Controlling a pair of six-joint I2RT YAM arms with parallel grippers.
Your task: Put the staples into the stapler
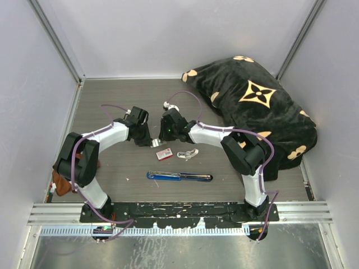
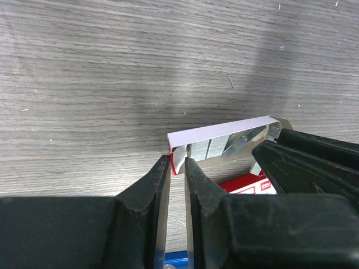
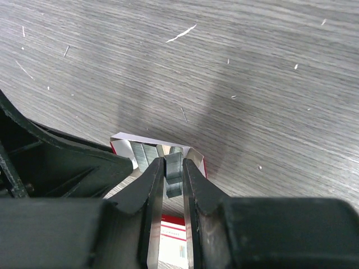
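Observation:
A small open staple box [image 2: 219, 130] with a white wall and red edges is on the table between my grippers, with grey staple strips [image 2: 217, 147] inside. My left gripper is at one end of it, fingers a little apart around the red corner; contact cannot be made out. At the other end stands my right gripper, open, with a staple strip [image 3: 174, 175] in the gap between its fingers, tilted up from the box. Nearer the front, the long blue stapler [image 1: 179, 176] lies opened out flat.
Beside the grippers lie a red and white carton [image 1: 164, 154] and a small white object [image 1: 188, 153]. A dark patterned cushion [image 1: 252, 106] fills the back right. Brown cloth [image 1: 60, 184] is at front left. Loose single staples dot the table.

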